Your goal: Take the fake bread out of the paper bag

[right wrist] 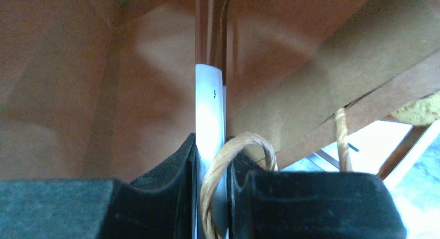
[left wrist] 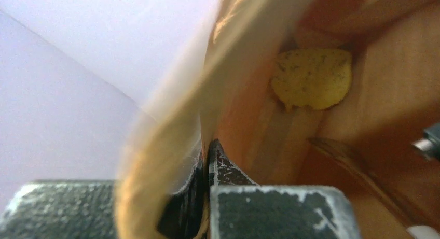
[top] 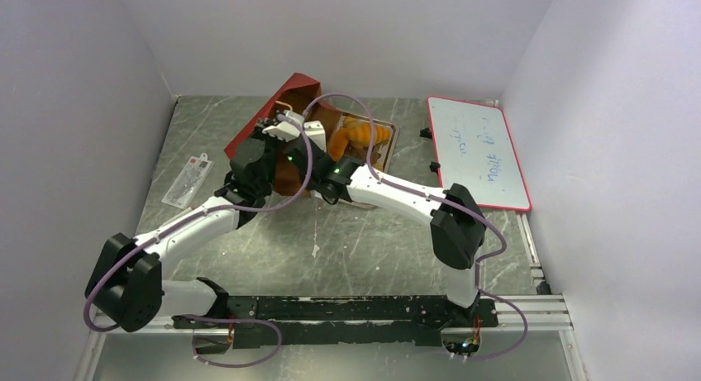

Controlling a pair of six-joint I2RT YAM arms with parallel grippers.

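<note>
The brown paper bag (top: 299, 90) lies tilted between the two arms, its mouth partly covered by them from above. Deep inside it, in the left wrist view, sits a yellow piece of fake bread (left wrist: 314, 78), touched by neither gripper. My left gripper is shut on the bag's thin wall, with a blurred handle close to the camera. In the right wrist view, the white grip of metal tongs and a twisted paper handle (right wrist: 249, 140) run between the fingers of my right gripper. These fingers clamp the tongs.
A tray (top: 395, 137) beside the bag holds orange-yellow fake bread (top: 370, 135), partly hidden by the right arm. A clear plastic case (top: 188, 181) lies at the left, a whiteboard (top: 479, 154) at the right. The table's front is free.
</note>
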